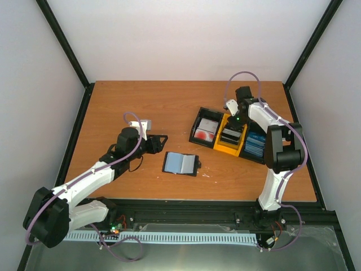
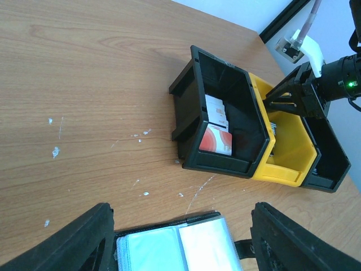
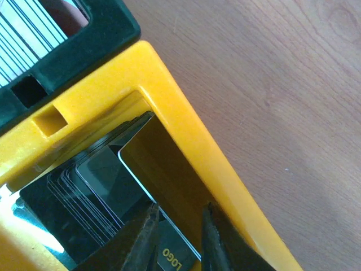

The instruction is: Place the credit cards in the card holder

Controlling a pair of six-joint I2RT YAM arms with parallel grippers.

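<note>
The black card holder lies flat and unfolded on the table, a light blue panel on its left and a pale one on its right. My left gripper stands open above and behind it, nothing between its fingers. My right gripper reaches down into the yellow bin, fingers part open. Between its fingers runs the light edge of a brown-faced card; whether they touch it I cannot tell. Black cards lean in a stack to the left, one printed with LOGO.
A black bin with white-and-red cards adjoins the yellow one on the left. Another black bin on the right holds blue cards. Bare table lies around the holder.
</note>
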